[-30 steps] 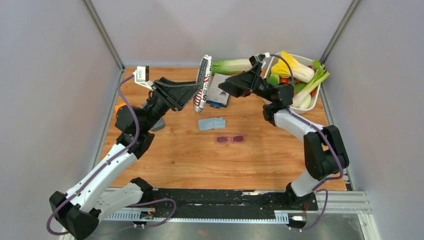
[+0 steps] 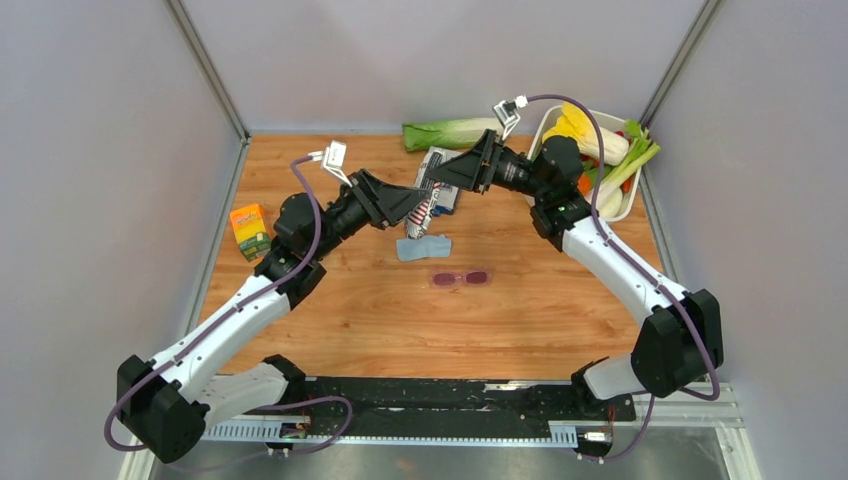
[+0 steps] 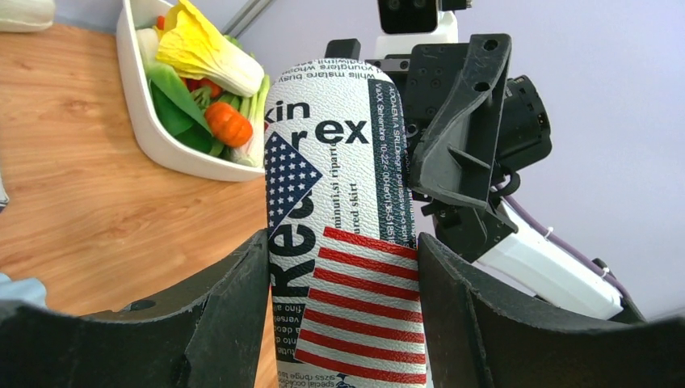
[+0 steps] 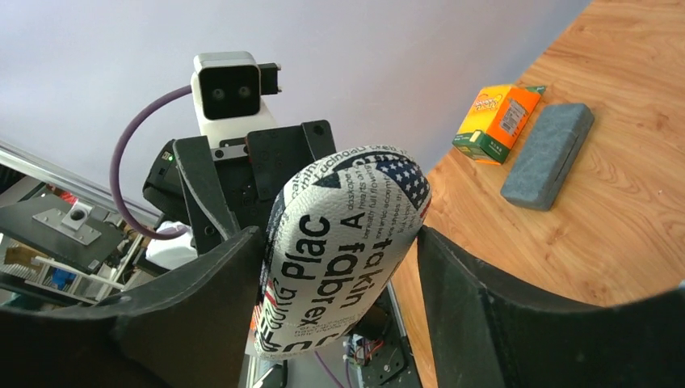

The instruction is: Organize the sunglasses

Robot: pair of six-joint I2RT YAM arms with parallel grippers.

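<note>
Pink-tinted sunglasses (image 2: 461, 278) lie on the wooden table, below a blue-grey cloth (image 2: 424, 247). Above the table hangs a glasses case (image 3: 347, 202) printed with newsprint and a flag, closed and tilted. My left gripper (image 2: 424, 195) is shut on it, fingers (image 3: 234, 299) pressed to both sides. From the other side my right gripper (image 2: 435, 176) reaches the case; in the right wrist view the case (image 4: 339, 250) lies between its parted fingers. Whether both of those fingers press on it, I cannot tell.
A white box (image 2: 447, 190) lies behind the cloth, partly hidden by the grippers. Further off are a leek (image 2: 450, 134) and a vegetable basket (image 2: 625, 207). An orange box (image 2: 249, 232) and a grey case (image 4: 549, 153) are at the left. The front of the table is clear.
My left gripper has swung right and slightly down with the case, which has tilted. The right gripper has moved left to the case and its arm has turned. Sunglasses and cloth have stayed put.
</note>
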